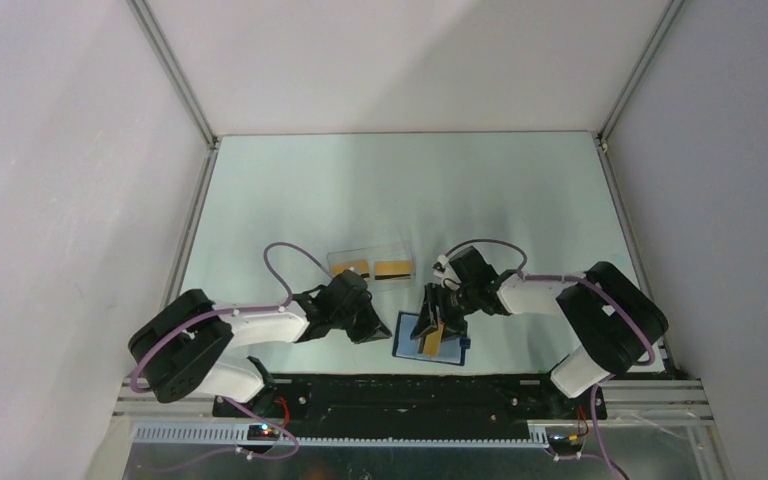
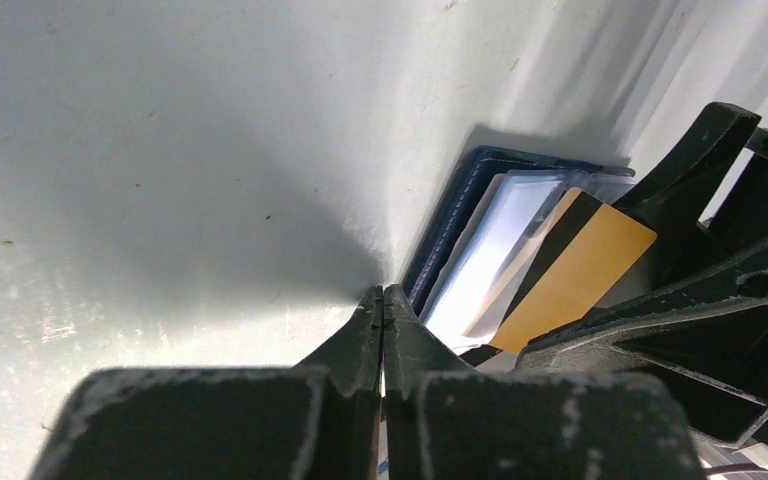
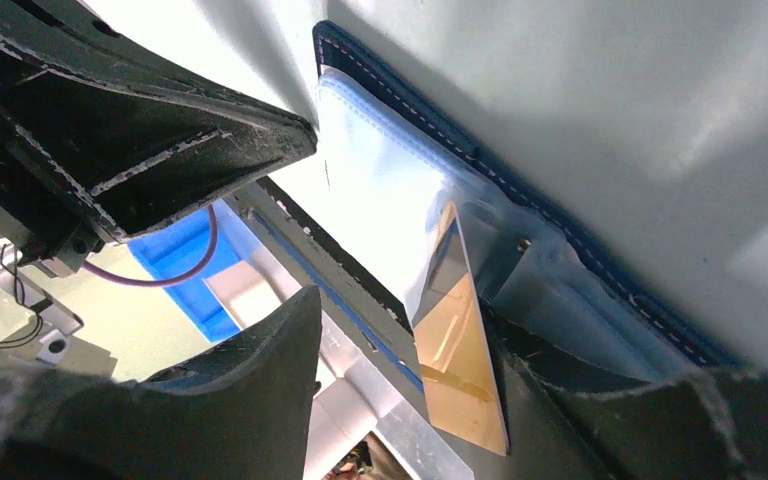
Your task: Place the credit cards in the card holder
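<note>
The open card holder point(image 1: 410, 335), dark blue with clear sleeves point(image 3: 380, 170), lies at the table's front middle. A gold card with a black stripe stands partly in a sleeve; in the right wrist view the card point(image 3: 455, 380) tilts between the right gripper's fingers. My right gripper is part open over the holder; whether it touches the card is unclear. My left gripper is shut just left of the holder, nothing visible between its fingertips.
A clear tray point(image 1: 370, 256) with gold cards point(image 1: 392, 270) lies behind the grippers. The back of the white table point(image 1: 410, 180) is clear. The front rail runs just below the holder.
</note>
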